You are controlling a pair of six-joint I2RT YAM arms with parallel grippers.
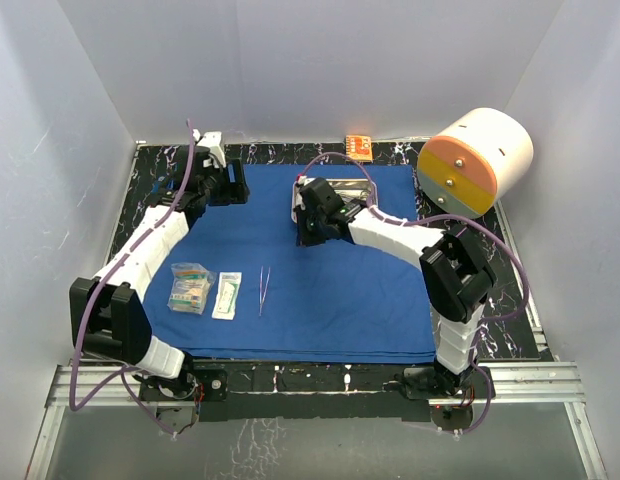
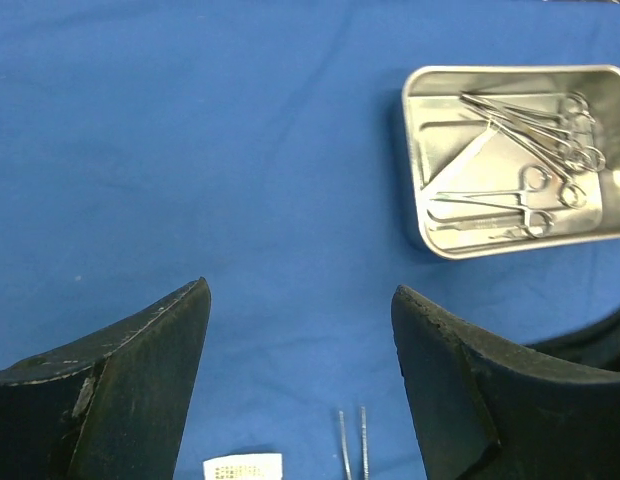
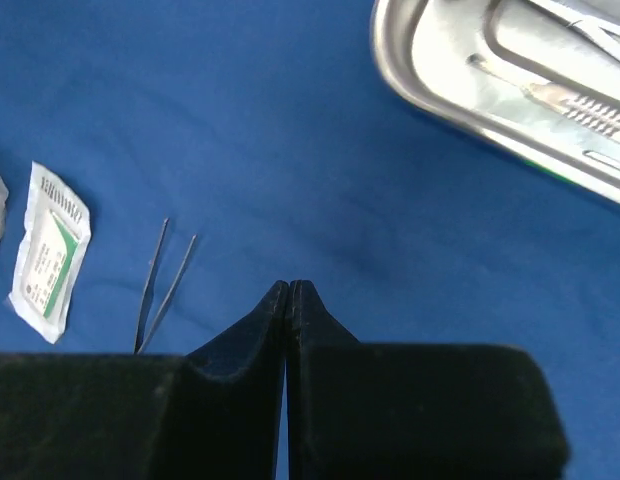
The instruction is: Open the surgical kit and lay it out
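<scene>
The metal tray (image 2: 422, 165) lies on the blue cloth, holding several scissor-like instruments (image 2: 560, 140) and a pale strip (image 2: 458, 160). A ridged-handled tool (image 3: 580, 105) shows in it in the right wrist view. My right gripper (image 1: 308, 240) is by the tray's near left corner, partly covering it from above. Its fingertips (image 3: 304, 300) meet, with nothing visible between them. To the left of the tray, my left gripper is open and empty over bare cloth. Tweezers (image 1: 263, 292) lie on the cloth beside a white sealed packet (image 1: 227, 296).
A clear bag of packets (image 1: 191, 289) lies left of the white packet. At the back is an orange packet (image 1: 358, 148); a large cream-and-orange drum (image 1: 482, 158) stands back right. The cloth's front right (image 1: 350, 310) is clear.
</scene>
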